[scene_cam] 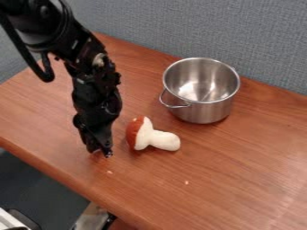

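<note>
My black gripper (100, 148) points down at the wooden table, left of a toy mushroom (153, 137) with a red-and-white cap and white stem, which lies on its side. The fingertips are low near the tabletop, apart from the mushroom, and how far they are open is hard to make out. A steel pot (199, 106) with wire handles stands behind the mushroom to the right.
The wooden table (240, 180) is clear at the right and front. A grey padded wall (228, 31) runs along the back. The table's left front edge lies close below my gripper, with dark floor beyond.
</note>
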